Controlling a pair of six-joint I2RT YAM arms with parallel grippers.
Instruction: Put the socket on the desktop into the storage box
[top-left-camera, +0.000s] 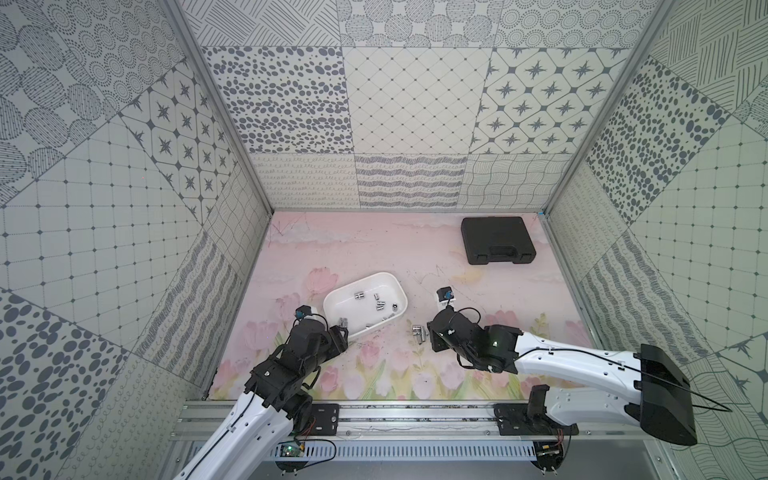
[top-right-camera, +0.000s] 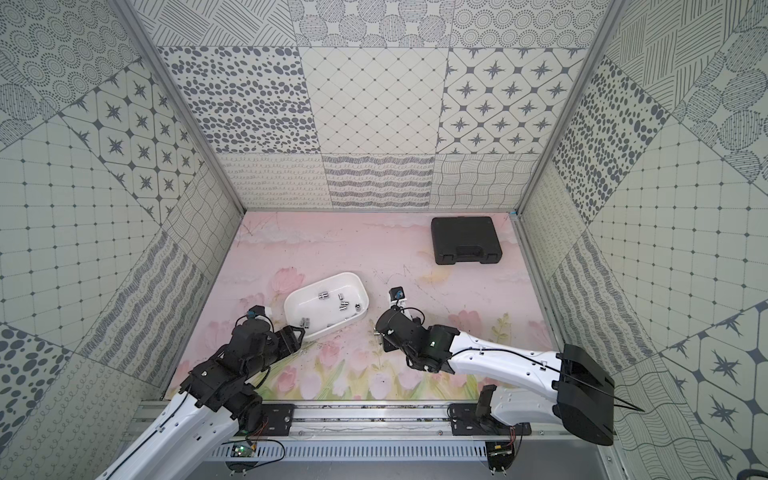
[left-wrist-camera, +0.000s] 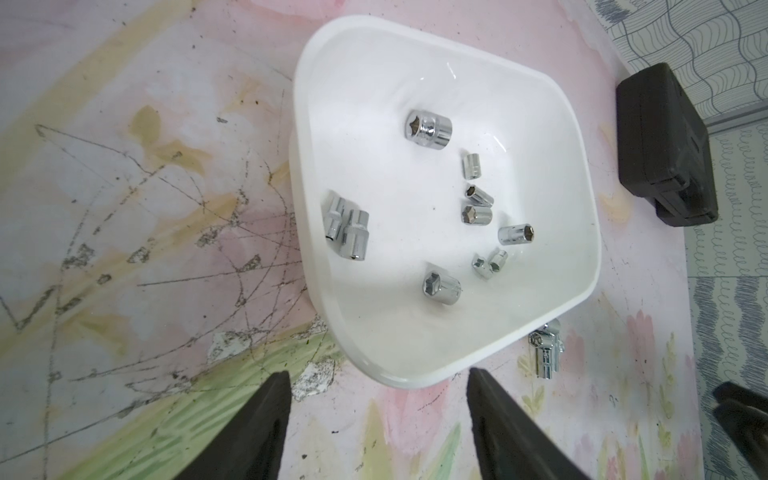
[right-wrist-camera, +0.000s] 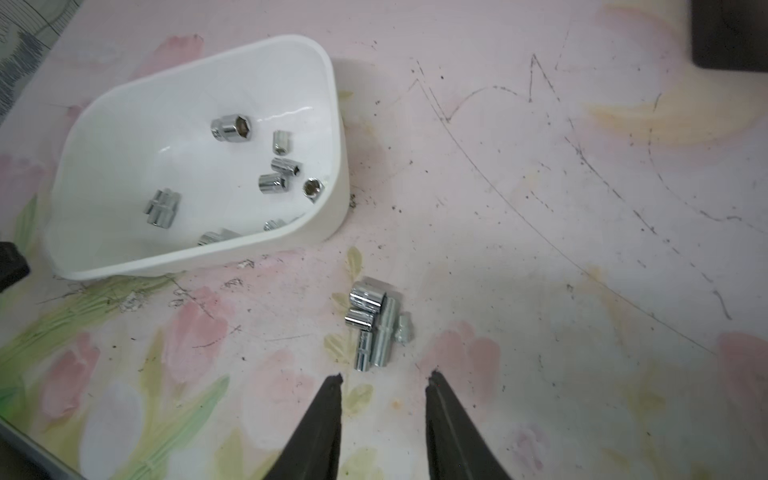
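A white box (left-wrist-camera: 376, 176) holds several chrome sockets, such as a large one (left-wrist-camera: 429, 129). To its right, loose on the desktop, lies a cluster of sockets (right-wrist-camera: 372, 324), seen in both wrist views. My right gripper hovers just on the near side of that cluster, open, with nothing between its fingertips. My left gripper is open near the box's near left end, with nothing between its fingers.
A black case (top-left-camera: 497, 238) lies at the back right. The back and right middle of the pink, flowered desktop (top-right-camera: 336, 240) are clear. Patterned walls enclose the workspace.
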